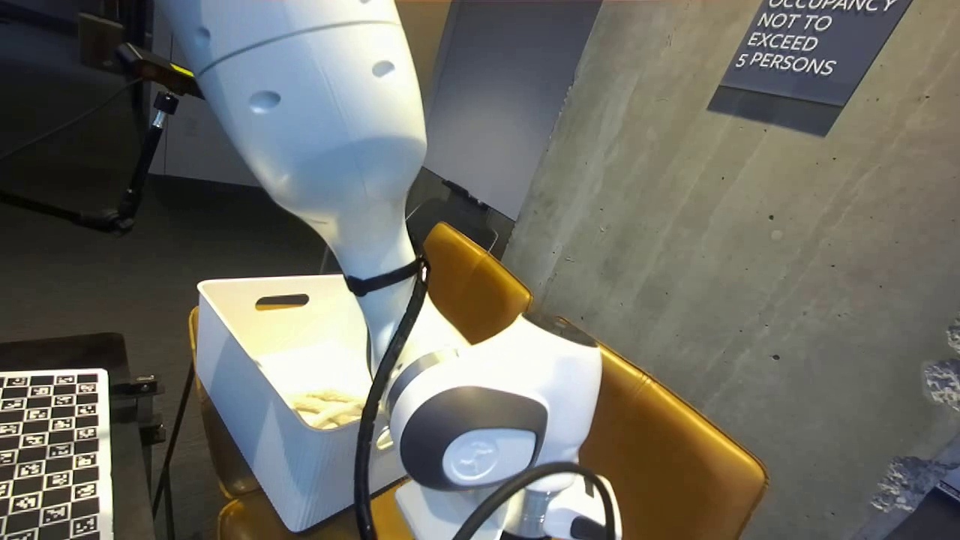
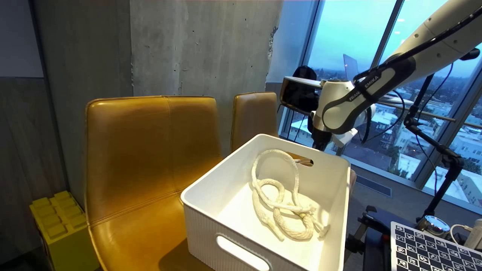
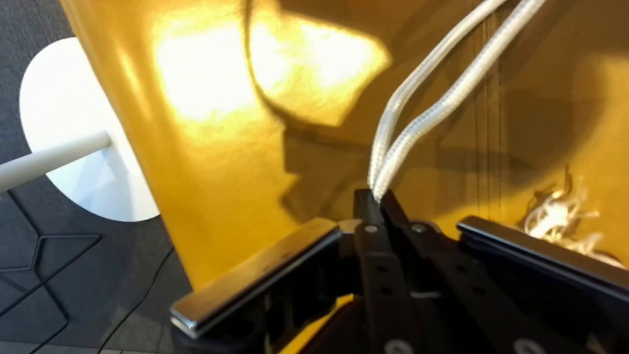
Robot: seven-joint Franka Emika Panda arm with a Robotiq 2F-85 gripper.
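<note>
In the wrist view my gripper is shut on a thin white cord [image 3: 442, 109], whose two strands run up from the fingertips over the tan leather chair [image 3: 236, 194]. A frayed white end [image 3: 557, 223] lies on the leather at the right; whether it belongs to the same cord is unclear. A thicker cream rope [image 2: 293, 216] lies loosely coiled inside the white box [image 2: 212, 194], one loop leaning up against its wall. My fingertips are hidden in both exterior views, behind the box's far side in exterior view 2.
The box stands on chair seats beside a tan backrest [image 2: 149, 153]. A checkered marker board [image 1: 49, 450] sits beside the box, on a dark table. A concrete wall [image 1: 765, 270] rises behind the chairs. A yellow block [image 2: 63, 230] stands on the floor at left.
</note>
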